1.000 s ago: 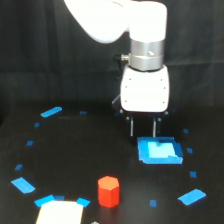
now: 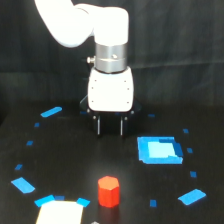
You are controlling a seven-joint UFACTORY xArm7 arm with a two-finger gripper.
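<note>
My gripper point(image 2: 110, 126) hangs over the dark table near the middle of the view, pointing down. Its two thin fingers stand apart with nothing seen between them, so it is open. To its right lies a shallow blue tray point(image 2: 142, 151) with a white patch point(image 2: 160, 150) inside it. A red block with a hexagonal outline point(image 2: 108, 191) stands nearer the camera, below the gripper in the view and clear of the fingers.
At the bottom left edge is a pale cream block point(image 2: 60, 213), partly cut off. Blue strips point(image 2: 23, 185) and small blue squares mark the table in several places. Dark table lies open left of the gripper.
My gripper has moved left, from over or just behind the blue tray to a spot left of it. The tray, red block and cream block look unmoved.
</note>
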